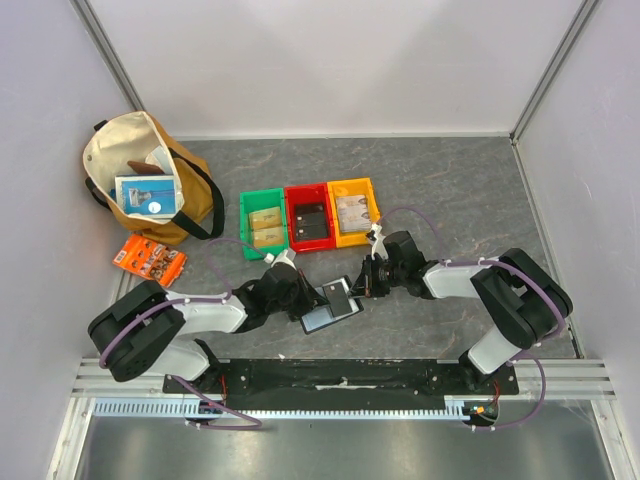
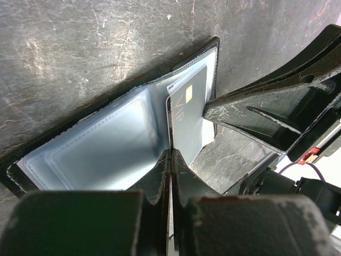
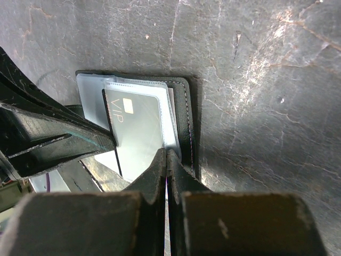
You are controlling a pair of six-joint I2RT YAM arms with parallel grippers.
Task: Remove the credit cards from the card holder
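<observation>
The open card holder (image 1: 318, 318) lies on the floor between my grippers, with clear sleeves and a dark grey card marked VIP, also seen in the right wrist view (image 3: 133, 128). My left gripper is shut, its tips at the inner edge of that card. My right gripper is shut, its tips at the sleeve's edge on the other side of the card. Whether anything thin is between either pair of fingers is hard to tell.
Green (image 1: 244, 208), red (image 1: 305, 191) and yellow (image 1: 350, 186) trays stand behind the holder. A tan bag (image 1: 184, 180) and an orange packet (image 1: 150, 258) are at the left. The back right of the floor is clear.
</observation>
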